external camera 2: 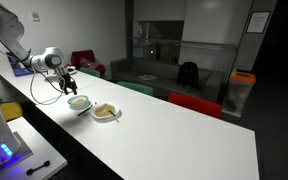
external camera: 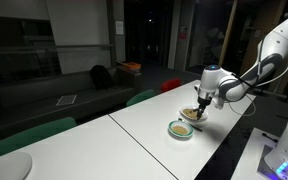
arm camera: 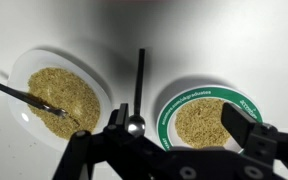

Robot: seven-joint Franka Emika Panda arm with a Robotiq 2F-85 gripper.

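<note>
My gripper shows at the bottom of the wrist view, its fingers spread apart with nothing gripped between them. Below it on the table lies a black-handled spoon (arm camera: 139, 85), between two bowls. To the left is a white bowl (arm camera: 19, 75) of tan grains (arm camera: 64, 92), with a dark utensil (arm camera: 19, 94) resting across its rim. On the right a green-rimmed bowl (arm camera: 167, 112) also holds tan grains (arm camera: 199, 122); a finger partly covers it. In exterior view 2 the green-rimmed bowl (external camera 2: 79, 102) is beside the white bowl (external camera 2: 107, 114).
The white table (external camera: 114, 150) has a wide clear stretch away from the bowls. Green chairs (external camera: 29, 138) and a red chair (external camera 2: 194, 105) stand along its edge. A dark sofa (external camera: 59, 95) is farther back.
</note>
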